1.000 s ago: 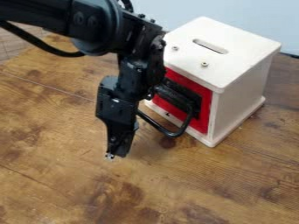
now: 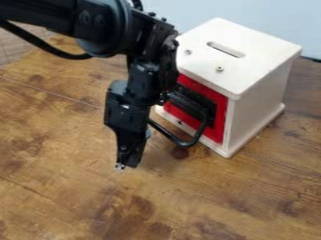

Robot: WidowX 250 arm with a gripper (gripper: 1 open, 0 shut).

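The black gripper [image 2: 126, 161] points down just above the wooden table, left of a pale wooden box [image 2: 261, 89]. Its fingertips look shut, with nothing visible between them. The box has a slot and two small knobs on top and a red front [image 2: 215, 127], partly hidden behind the arm. A dark fixture with a looped black bar sits at the red front, near the arm; where it joins is unclear.
The wooden table [image 2: 69, 178] is clear to the left, front and right of the box. A black cable hangs at the upper left.
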